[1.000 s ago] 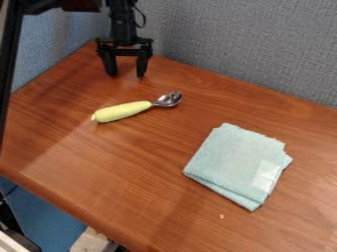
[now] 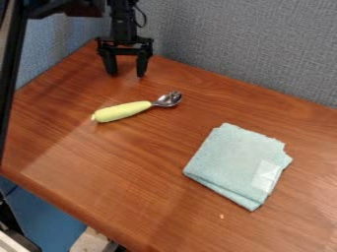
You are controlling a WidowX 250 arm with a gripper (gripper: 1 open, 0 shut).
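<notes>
My black gripper [image 2: 126,67] hangs over the back left corner of the wooden table, its two fingers apart with nothing visible between them. In front of it lies a spoon-like utensil with a pale yellow handle [image 2: 121,111] and a metal head [image 2: 168,99], angled toward the back right. A folded pale blue cloth [image 2: 232,165] with a whitish patch lies on the right part of the table.
The wooden table [image 2: 118,177] is bare in the middle and front. Grey-blue padded walls [image 2: 250,44] border it behind and at the left. Its front left edge drops to a blue floor.
</notes>
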